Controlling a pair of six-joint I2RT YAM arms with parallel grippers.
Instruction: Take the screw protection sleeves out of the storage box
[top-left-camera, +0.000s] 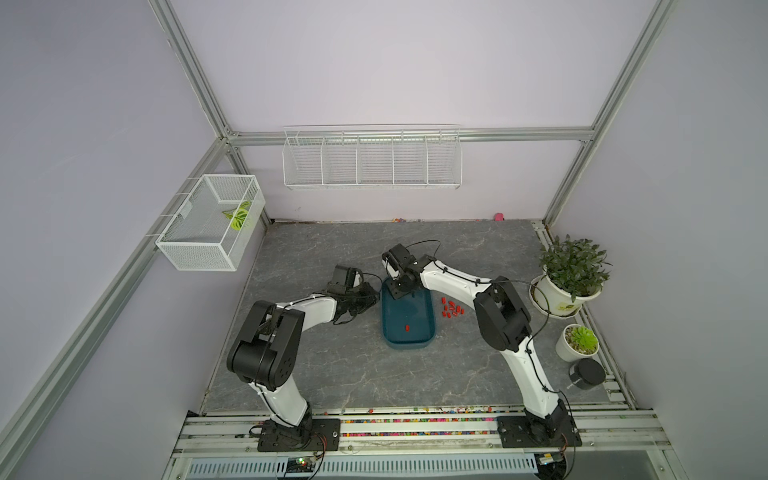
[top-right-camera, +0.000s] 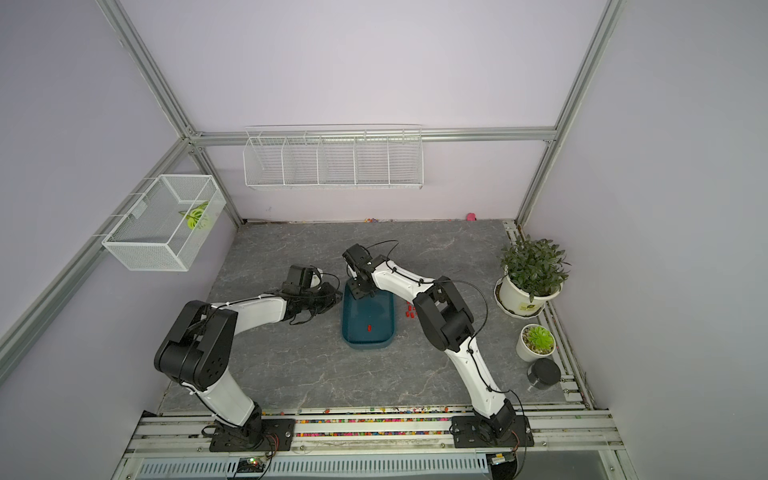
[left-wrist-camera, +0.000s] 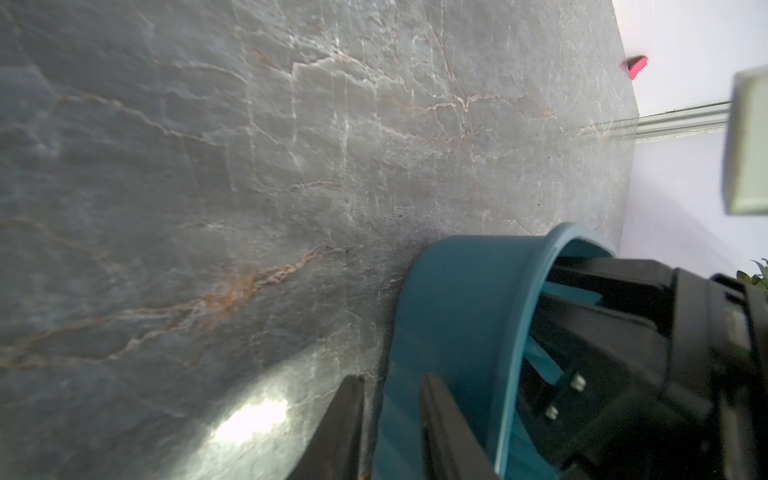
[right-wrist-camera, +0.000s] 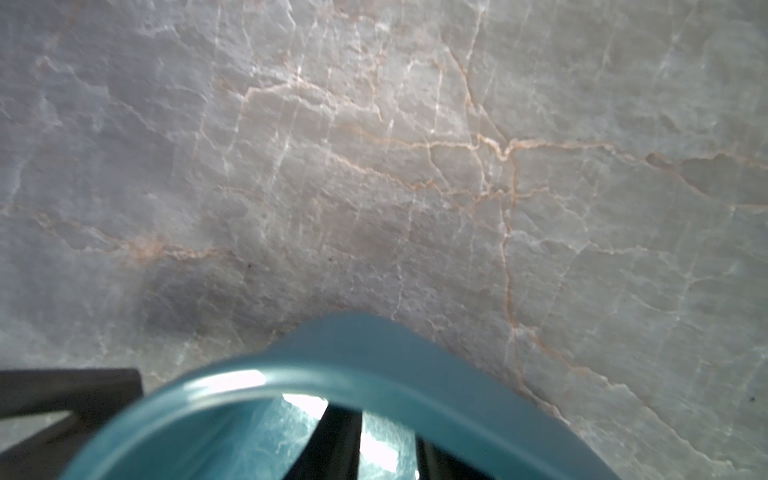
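The dark teal storage box (top-left-camera: 408, 345) stands mid-table, a single red sleeve (top-left-camera: 406, 328) on its floor toward the near end. Outside the box to the right lies a loose group of red sleeves (top-left-camera: 451, 309). My left gripper is low beside the box's left outer wall; a gap shows between its blurred fingers, and what lies at their tips is cut off by the frame. Over the box's far end, my right gripper has its fingers apart, reaching past the rim (right-wrist-camera: 352, 380); no sleeve shows between them, though the tips are partly hidden.
Both grippers are close together at the box's far left corner, and the right gripper's dark body (left-wrist-camera: 632, 360) fills part of the left wrist view. Potted plants (top-left-camera: 572, 280) line the right edge. Wire baskets (top-left-camera: 372, 160) hang on the walls. The near table is clear.
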